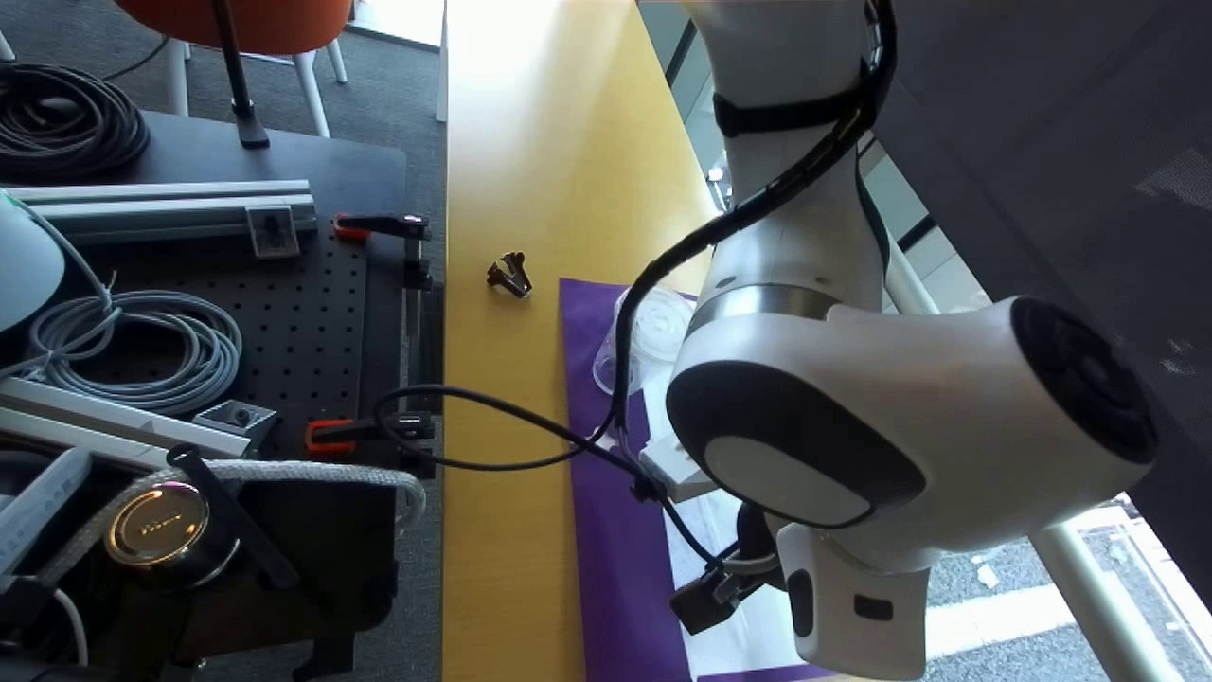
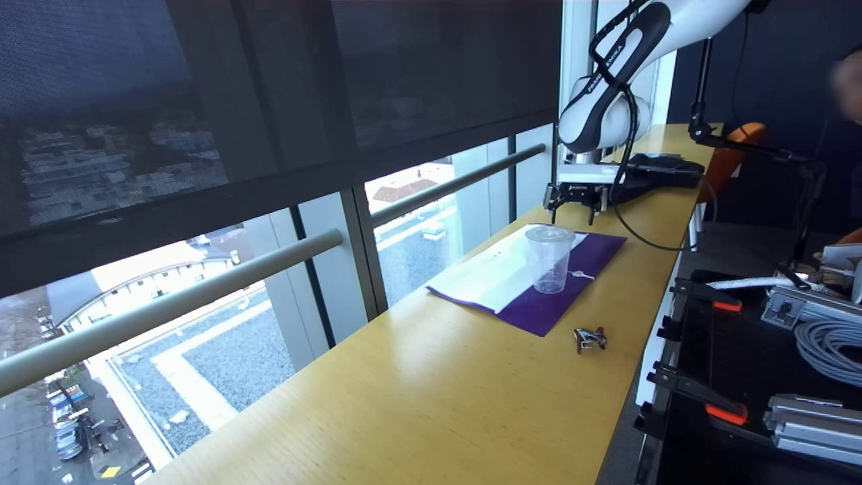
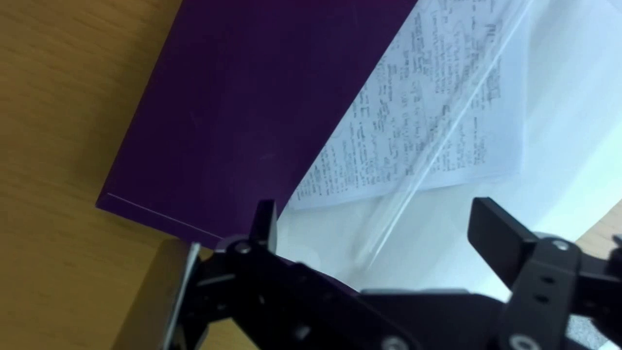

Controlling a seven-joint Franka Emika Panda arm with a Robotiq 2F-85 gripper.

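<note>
My gripper stands open over the lower part of a purple folder, with nothing between its fingers. Inside the folder's clear white pocket lies a sheet with handwriting, seen from above in the wrist view. A clear plastic cup with a lid stands upright on the folder in exterior view 2. On the bare wood lies a dark staple remover, off the folder's corner. Exterior view 1 hides most of the gripper behind the arm.
A window rail runs along one side of the wooden table. Opposite is a black pegboard cart with clamps and coiled cable. A loose black cable hangs from the arm. The table beyond the staple remover is clear.
</note>
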